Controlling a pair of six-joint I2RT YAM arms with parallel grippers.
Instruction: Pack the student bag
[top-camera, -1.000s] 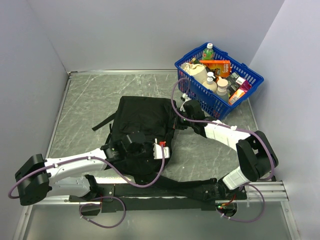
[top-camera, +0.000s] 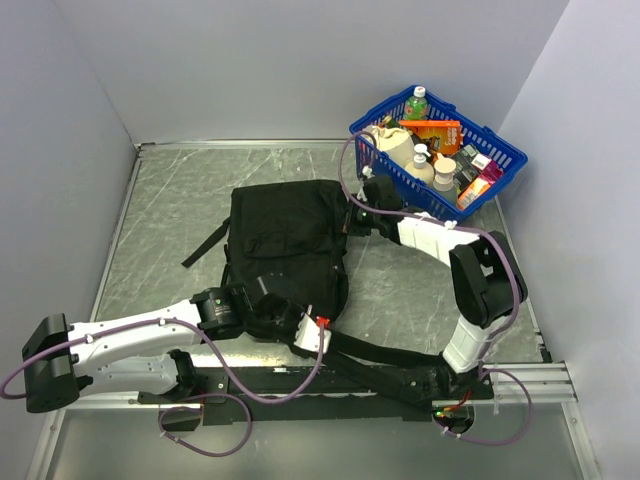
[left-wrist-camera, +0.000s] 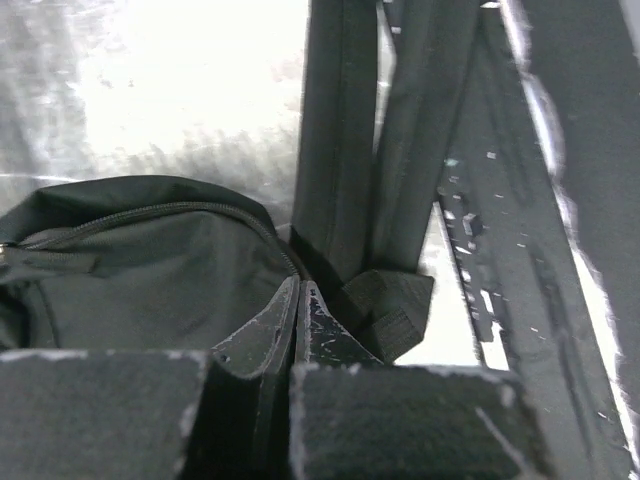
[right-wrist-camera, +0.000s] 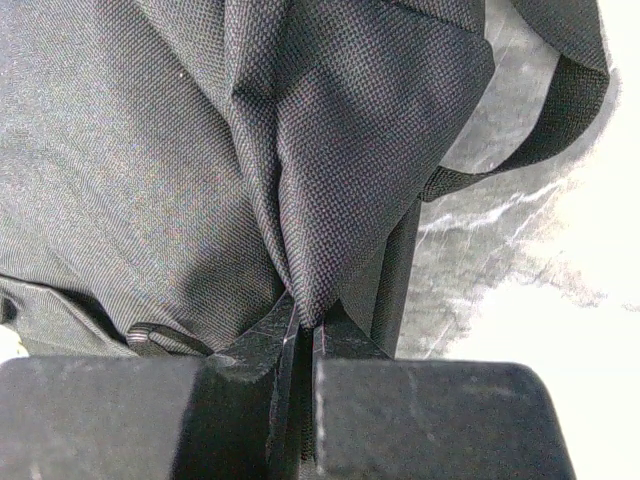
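The black bag (top-camera: 285, 235) lies flat on the grey board. My right gripper (top-camera: 346, 222) is at its upper right edge; in the right wrist view the gripper is shut on a gathered fold of bag fabric (right-wrist-camera: 350, 130). My left gripper (top-camera: 316, 338) is over the bag's lower end. In the left wrist view that gripper is shut beside a zipped part (left-wrist-camera: 130, 270) and straps (left-wrist-camera: 335, 150), with nothing clearly visible between its fingers.
A blue basket (top-camera: 500, 155) full of bottles, packets and other items stands at the back right. Bare board (top-camera: 180, 190) shows left of the bag and at the right. Straps trail over the front edge.
My right gripper has moved toward the back, and the bag's top edge has shifted that way with it. My left gripper has moved slightly toward the front.
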